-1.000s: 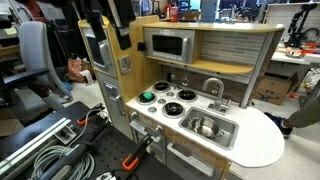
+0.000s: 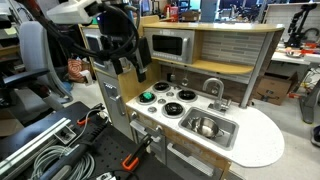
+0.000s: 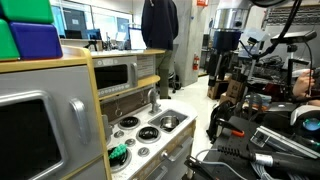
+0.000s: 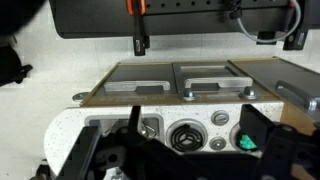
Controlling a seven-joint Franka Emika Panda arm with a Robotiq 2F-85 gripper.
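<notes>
My gripper is open above the toy kitchen, its two dark fingers far apart at the lower left and right of the wrist view. Nothing is held between them. A green object (image 2: 147, 97) rests on the burner at the left end of the stove; in the wrist view the same green object (image 4: 247, 142) lies near the right finger. The sink (image 2: 228, 133) is to the right of the burners, with a round metal pot (image 2: 207, 128) inside. In exterior view 1 the arm hangs at the upper left, clear of the counter.
A microwave (image 2: 172, 46) and a wooden shelf (image 2: 225, 66) stand behind the stove. The faucet (image 2: 218, 92) rises behind the sink. Cabinet doors with handles (image 4: 205, 83) face the robot. White counter (image 2: 258, 145) at the right is bare.
Over the last second my gripper has come down from the top of exterior view 1 and shifted slightly right. The green object and the pot have stayed put.
</notes>
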